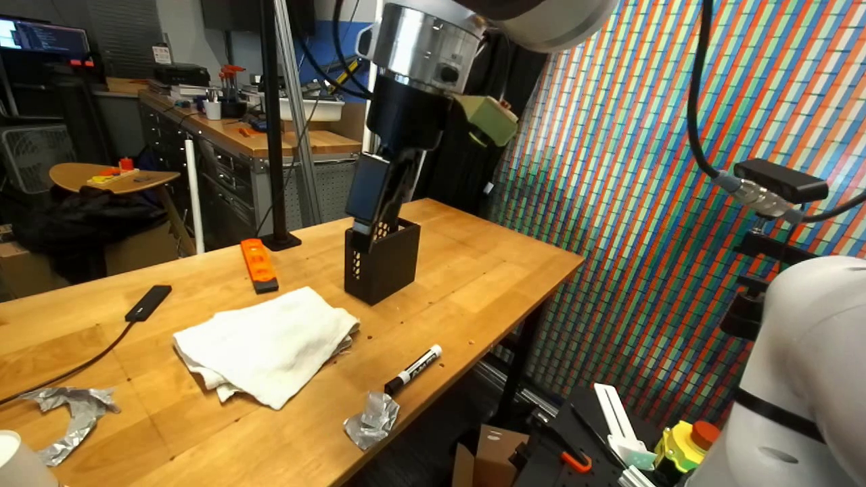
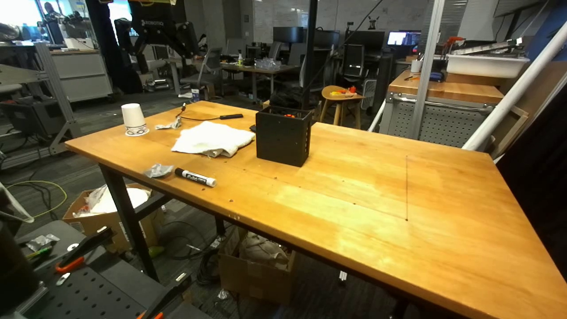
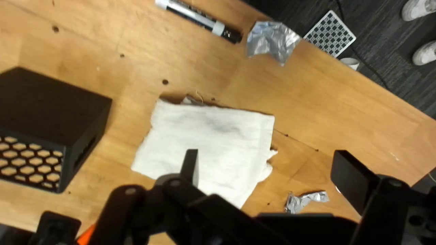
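My gripper stands open with nothing between its fingers, high above the table; in exterior view 2 the gripper [image 2: 165, 56] hangs at the upper left. Beneath it in the wrist view lies a folded white cloth [image 3: 216, 139], partly hidden by the left finger. A black box [image 1: 381, 264], open on top and with honeycomb holes, stands upright beyond the cloth. A black-and-white marker [image 1: 414, 369] lies near the table's front edge, its dark end close to crumpled silver tape [image 1: 371, 419].
An orange tool [image 1: 258, 264] and a black device on a cable [image 1: 149, 303] lie towards the back edge. A white paper cup [image 2: 133, 118] stands upside down at the far end, near another tape strip [image 1: 81, 418]. The table [image 2: 382, 196] is bare on the box's other side.
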